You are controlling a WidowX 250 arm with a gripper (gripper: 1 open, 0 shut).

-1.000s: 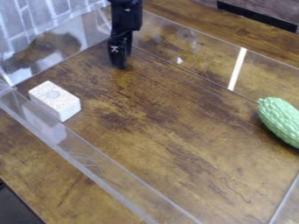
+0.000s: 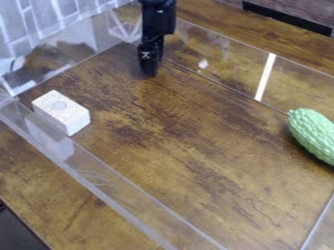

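My black gripper point(image 2: 148, 61) hangs at the top centre of the camera view, low near the back corner of a clear-walled enclosure. Its fingers are small and dark here, and I see nothing held between them. A white block with a speckled top point(image 2: 62, 111) lies on the left, apart from the gripper. A green bumpy object shaped like a bitter melon point(image 2: 313, 133) lies at the right edge, partly out of frame.
Clear plastic walls point(image 2: 131, 201) border the wooden work surface point(image 2: 196, 166) on the sides. A white strip point(image 2: 265, 78) shows toward the back right. The middle of the surface is clear.
My gripper has shifted slightly at the back, a little to the right compared with earlier. The block and the green object have not moved.
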